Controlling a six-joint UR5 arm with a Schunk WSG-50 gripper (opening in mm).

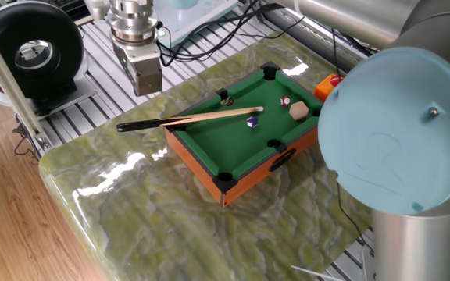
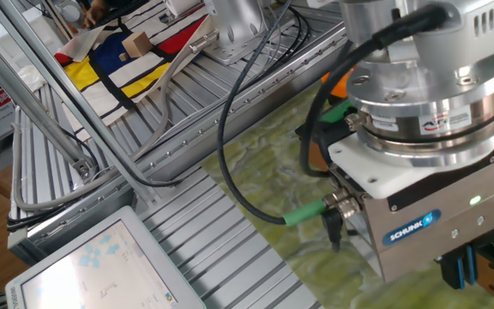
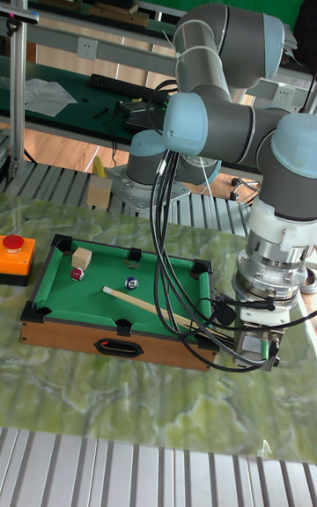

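Note:
A toy pool table with green felt [image 1: 225, 148] and orange-brown sides stands on the marbled green board. A wooden cue with a black handle [image 1: 141, 125] lies across its left rail, the handle jutting out past the edge. On the felt are a blue-striped ball [image 1: 252, 122] near the cue's tip, a red-striped ball [image 1: 285, 101] and a light wooden block [image 1: 298, 111]. My gripper [image 1: 141, 74] hangs above the board, apart from the cue handle. A close side view shows its housing [image 2: 427, 227], with dark and blue fingers [image 2: 457, 268] only partly in frame; their spacing is unclear.
An orange box with a red button [image 3: 13, 255] stands beside the pool table. Black cables [image 3: 169, 253] hang from the arm in front of the felt. Bare marbled board [image 1: 147, 218] lies open at the front left.

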